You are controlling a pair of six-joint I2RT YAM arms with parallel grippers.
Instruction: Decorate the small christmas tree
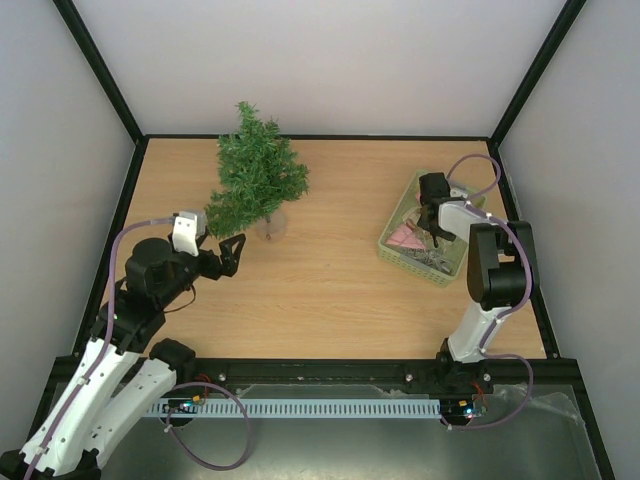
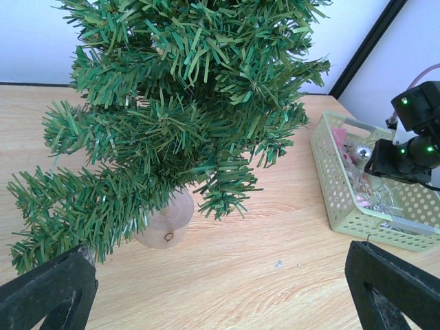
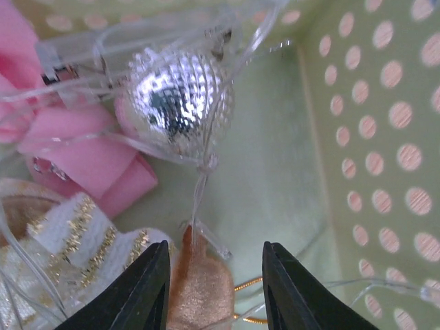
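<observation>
The small green tree [image 1: 255,170] stands on a clear base [image 2: 165,223] at the back left of the table. My left gripper is open beside it, empty. The pale green basket [image 2: 333,172] on the right holds ornaments: a silver ball [image 3: 175,100], pink ribbon [image 3: 89,148], a glittery white piece [image 3: 89,240] and a brown piece [image 3: 199,289], with clear loops. My right gripper is down in the basket, fingers part open around the brown piece's area; whether they touch it I cannot tell.
The middle and front of the wooden table [image 1: 330,300] are clear. Dark frame edges and white walls enclose the table at the sides and back.
</observation>
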